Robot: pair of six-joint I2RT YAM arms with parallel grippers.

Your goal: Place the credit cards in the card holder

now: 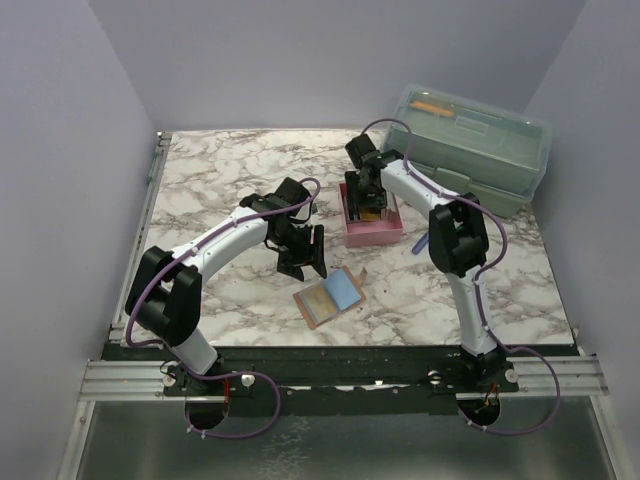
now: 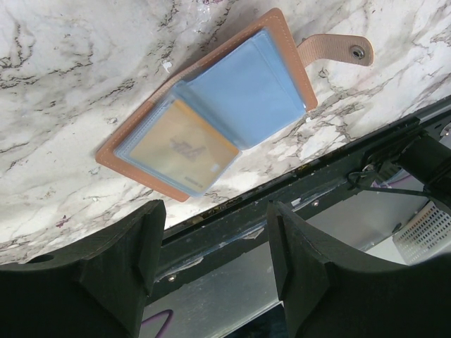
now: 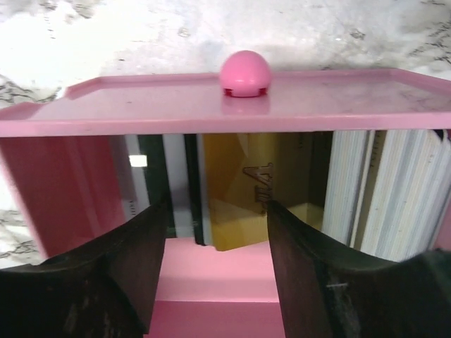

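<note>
The card holder [image 2: 289, 60] lies spread flat on the table, brown with clear blue-tinted sleeves and a snap strap. A gold card [image 2: 187, 144] shows in its left sleeve; the right sleeve looks plain blue. My left gripper [image 1: 303, 272] hangs open over the table beside the holder, nothing between its fingers. In the right wrist view, my right gripper is part open over a pink box [image 3: 176, 105]. A gold card [image 3: 239, 190] leans among upright cards in the box, in line with the gap between the fingers. Whether either finger touches it is unclear.
White-edged cards [image 3: 405, 190] fill the right of the box, darker ones its left. A large green lidded container [image 1: 470, 140] stands behind on the right, and a blue object [image 1: 420, 243] lies beside the box. The left of the table is clear.
</note>
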